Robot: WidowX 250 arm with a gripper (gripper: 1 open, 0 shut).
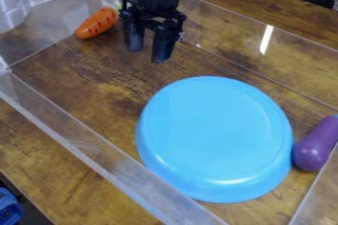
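The black gripper (148, 41) hangs low over the wooden tray floor at the upper middle, its two fingers apart with bare wood showing between them. Just left of it an orange carrot (97, 23) lies near the back left, with a pale green piece behind it, partly hidden by the arm. A large blue plate (212, 137) lies upside down or flat in the front middle. A purple eggplant (315, 144) lies at the right edge beside the plate.
Clear plastic walls (93, 159) bound the wooden floor at left and front. A blue object (7, 207) sits outside at the bottom left corner. The upper right and left middle of the floor are clear.
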